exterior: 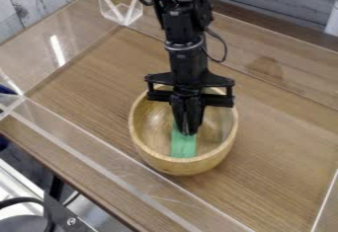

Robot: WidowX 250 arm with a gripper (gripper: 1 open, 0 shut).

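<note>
A yellowish bowl (pixel 156 151) stands on the wooden table, with a green object (pixel 183 143) lying inside it. My black gripper (pixel 188 120) reaches down into the bowl from above, its tips over the upper part of the green object. The gripper's body hides part of the bowl's far side, and whether anything is between the fingertips cannot be made out.
The wooden table (pixel 79 58) is mostly clear around the bowl. A clear plastic piece (pixel 122 4) is near the back left. Transparent strips run along the left edge, and black cables lie at the lower left.
</note>
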